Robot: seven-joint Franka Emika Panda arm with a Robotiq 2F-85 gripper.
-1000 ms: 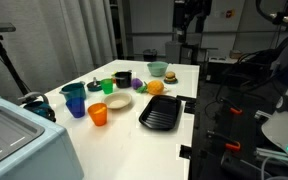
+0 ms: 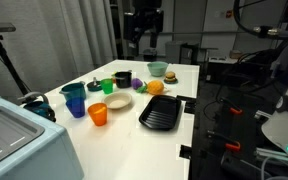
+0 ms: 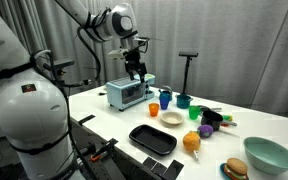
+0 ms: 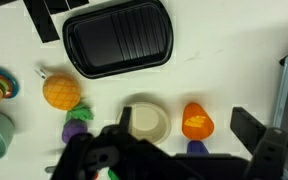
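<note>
High above the table hangs my gripper point(image 2: 146, 45), its fingers spread wide and empty. Seen from the wrist, the gripper has its fingers on either side of the area holding a cream plate point(image 4: 149, 122) and an orange cup point(image 4: 196, 122), both well below. A blue cup point(image 4: 197, 147) shows partly behind the gripper. The black tray point(image 4: 117, 37) lies empty on the white table, clear of the gripper. In exterior view 2, the plate point(image 3: 171, 119) sits between the tray point(image 3: 152, 138) and the cups.
A light blue toaster oven point(image 2: 24, 140) occupies one end of the table. An orange fruit-like toy point(image 4: 61, 91), a purple eggplant point(image 4: 74, 129), a burger point(image 2: 170, 77) and a green bowl point(image 3: 269, 155) stand toward the other end. A black pot point(image 2: 124, 78) stands behind. Around the tray is bare table.
In exterior view 1 my gripper has moved left and somewhat lower, from over the burger side toward the plate and cups. The objects on the table have stayed put.
</note>
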